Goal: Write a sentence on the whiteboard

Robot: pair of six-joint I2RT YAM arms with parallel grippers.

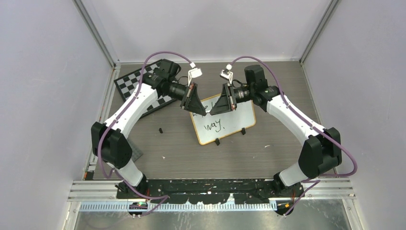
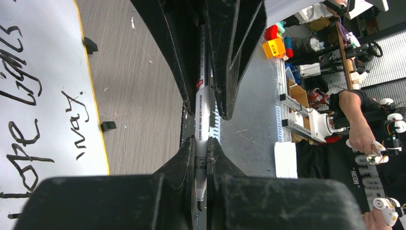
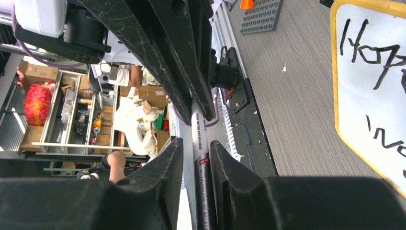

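Note:
A slim marker, white with a dark section, spans the space between my two grippers. My left gripper is shut on its white part, and a narrow dark tip shows below those fingers. The right gripper stands part open around the marker's dark section; a gap shows beside the marker at its left finger. From above, both grippers almost meet over the whiteboard, hiding much of its upper writing. The board has a yellow edge and black handwriting; "way." is readable on its lower part.
A black-and-white checkered board lies at the back left, partly under the left arm. Dark clips hold the whiteboard's lower edge. A small black piece rests to its left. The table's front is mostly clear.

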